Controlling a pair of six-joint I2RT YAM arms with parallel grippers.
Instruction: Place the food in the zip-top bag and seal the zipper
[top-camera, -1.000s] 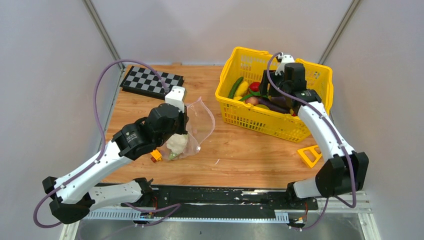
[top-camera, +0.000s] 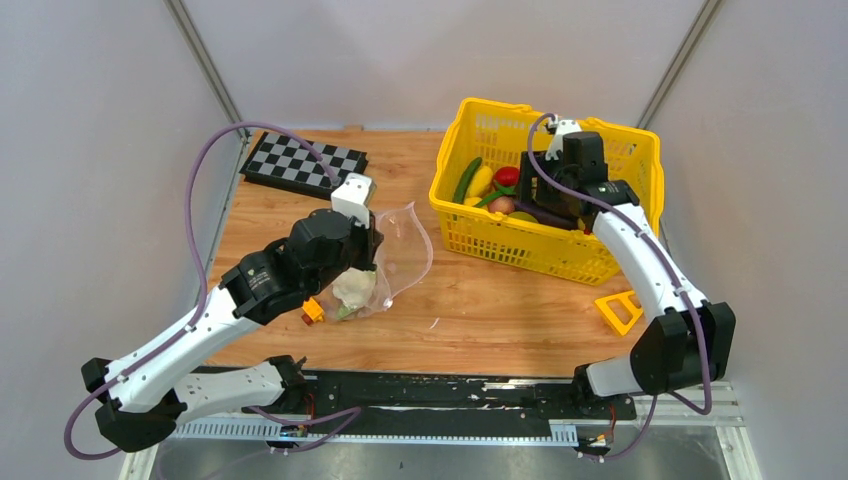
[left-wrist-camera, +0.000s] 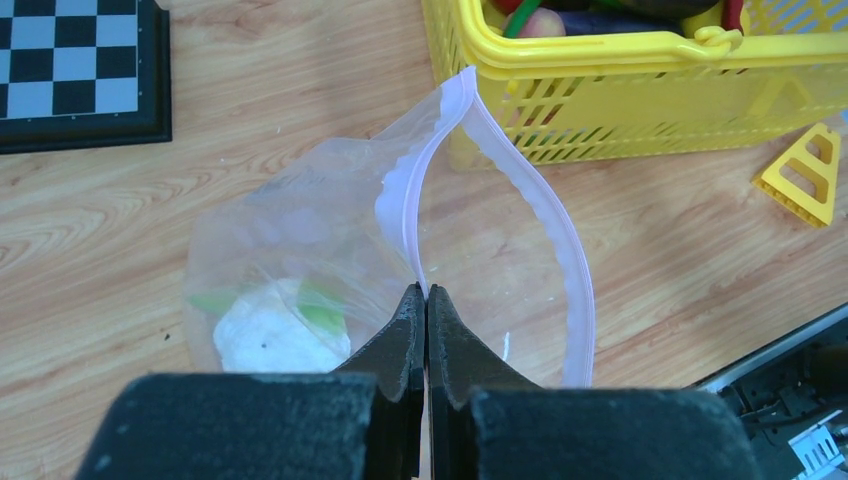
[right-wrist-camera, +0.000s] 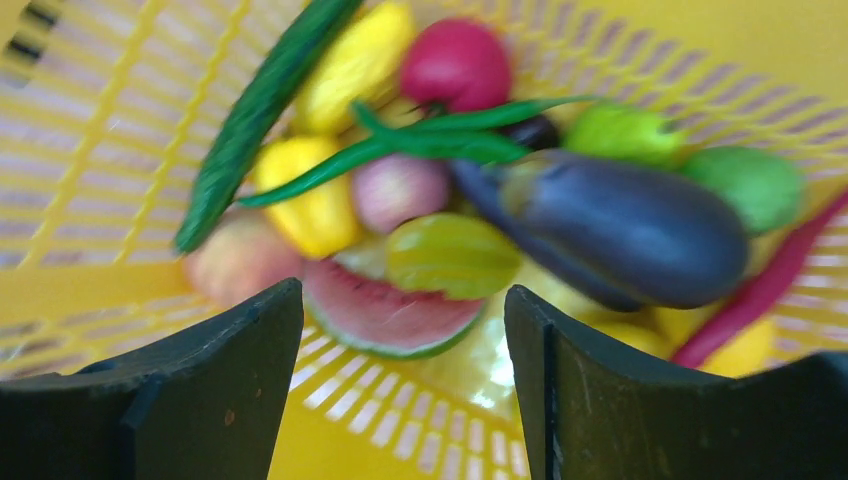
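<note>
A clear zip top bag (left-wrist-camera: 300, 215) with a white-edged zipper lies on the table, its mouth gaping toward the basket. Inside it rests a white cauliflower (left-wrist-camera: 275, 330) with green leaves. My left gripper is shut on the bag's edge at the zipper. Over the yellow basket (top-camera: 530, 250) hangs my right gripper, open, nothing between its fingers. Below it in the right wrist view lie a watermelon slice (right-wrist-camera: 395, 315), a yellow-green starfruit (right-wrist-camera: 452, 256), a purple eggplant (right-wrist-camera: 640, 225), green peppers (right-wrist-camera: 350, 160), a cucumber (right-wrist-camera: 265, 120) and a peach (right-wrist-camera: 243, 258).
A chessboard (top-camera: 305, 160) sits at the back left. An orange block (top-camera: 313, 311) lies by the bag, and a yellow triangular piece (top-camera: 620, 312) is on the right. Bare table separates bag and basket; the basket's walls stand around the right gripper.
My right gripper has shifted slightly over the basket since a second ago. The left arm has barely shifted, and the bag's mouth moved slightly with it.
</note>
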